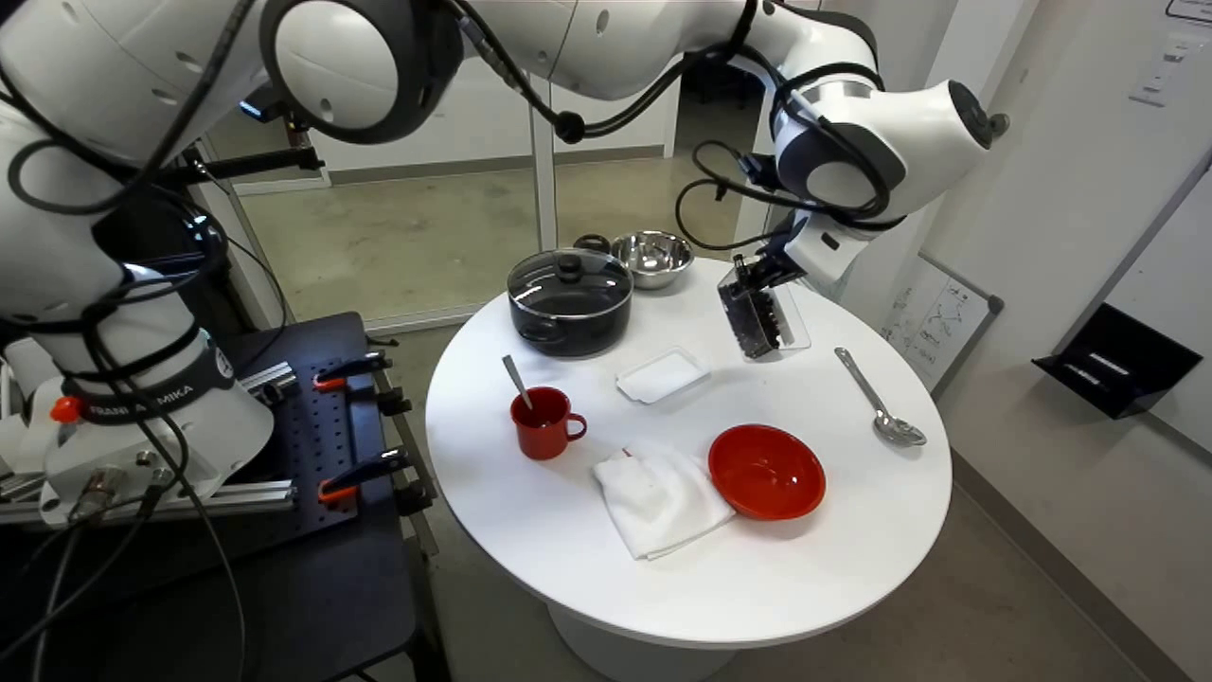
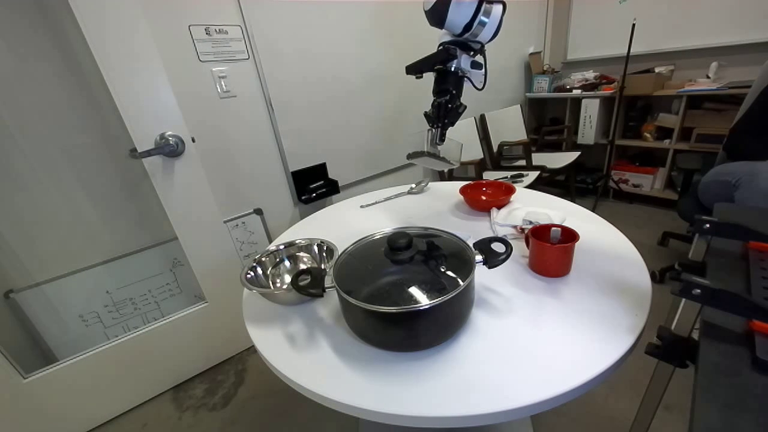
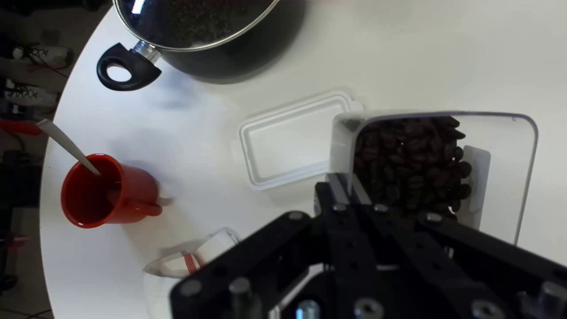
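A clear container [image 3: 523,199] of dark beans [image 3: 412,165] hangs in the air, tilted, with its open top showing in the wrist view. My gripper is shut on one thin wall of it. In exterior view 2 the container [image 2: 447,155] hangs below the gripper [image 2: 437,135], clear of the table, with beans along its bottom. Beneath it, to the left in the wrist view, a white rectangular lid [image 3: 292,141] lies flat and empty. A shallow red bowl [image 1: 768,472] sits empty near the table's front.
A lidded black pot [image 1: 568,301] and a steel bowl [image 1: 652,260] stand at the back. Round the table lie a red mug [image 1: 542,425] with a utensil in it, a white cloth [image 1: 662,500] beside the red bowl, and a metal spoon [image 1: 877,396].
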